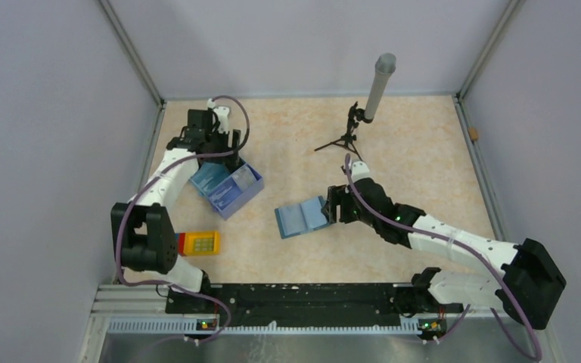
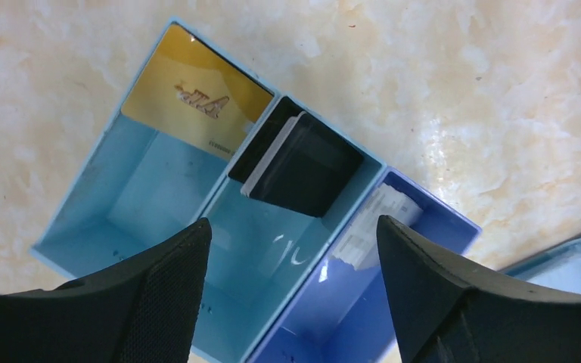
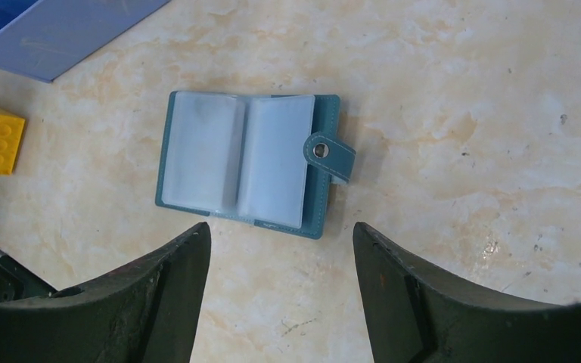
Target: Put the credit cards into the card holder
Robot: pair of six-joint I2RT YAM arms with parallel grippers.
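The card holder (image 3: 323, 204) lies spread flat on the table, its two clear pockets facing up and a snap strap at one side. In the left wrist view a gold card (image 2: 197, 91) leans in one light-blue compartment. A black card (image 2: 310, 166) leans in the neighbouring compartment, and a whitish card (image 2: 371, 227) sits in the dark-blue one. My left gripper hangs above these compartments, its fingers apart and nothing between them. Close to the holder's strap side, my right gripper is open and empty above the table.
The compartment box (image 1: 243, 200) stands at the left of the table. A yellow brick box (image 1: 202, 243) lies in front of it. A small black tripod (image 1: 346, 140) stands at the back right. Bare table surrounds the card holder's back and right.
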